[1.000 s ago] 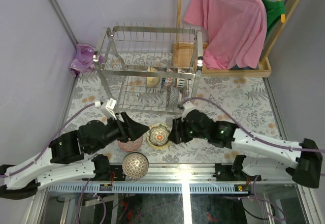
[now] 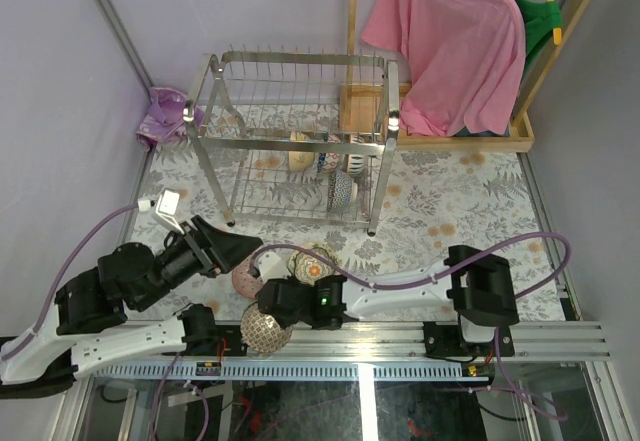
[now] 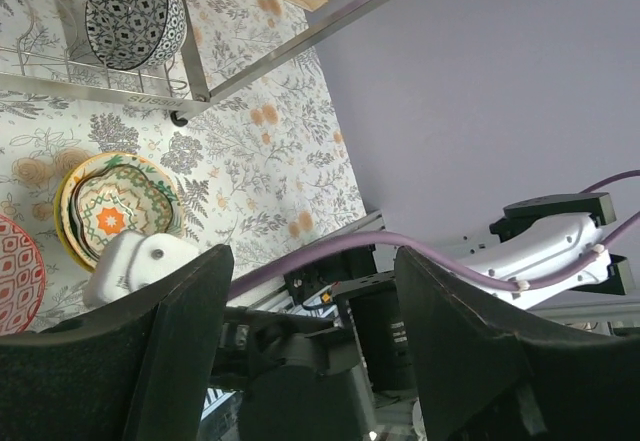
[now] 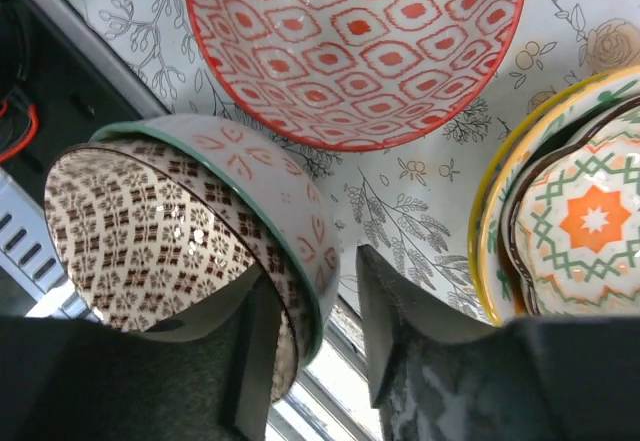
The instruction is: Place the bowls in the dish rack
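The steel dish rack holds several bowls on its lower level. At the front edge, a brown-patterned bowl nested in a green-rimmed bowl lies under my right gripper, whose part-spread fingers straddle the bowls' right rim; whether they grip it is unclear. A red-patterned bowl and a stack of yellow and green patterned bowls lie beside them. My left gripper is open, raised left of the right one, nothing seen in it.
A wooden clothes stand with a pink shirt is back right, a purple item at the left wall. Bare table shows right of the rack; the right arm crosses the front.
My right gripper has moved left and toward the front, from beside the yellow stack to the brown bowl. My left gripper has shifted a little to the left.
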